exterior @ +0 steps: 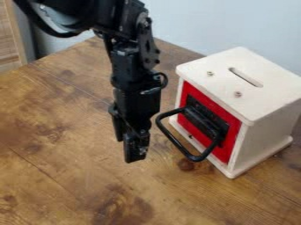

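Note:
A pale wooden box (253, 97) with a slot in its top stands on the table at the right. Its front is a red panel (194, 97) with a black latch plate and a black loop handle (180, 142) swung outward. My black gripper (129, 139) hangs over the table just left of the box, apart from the handle, fingertips downward. Whether its fingers are parted is hard to see.
The wooden table (59, 167) is clear across the left and front. A pale wall is behind, with a wooden panel at the far upper left.

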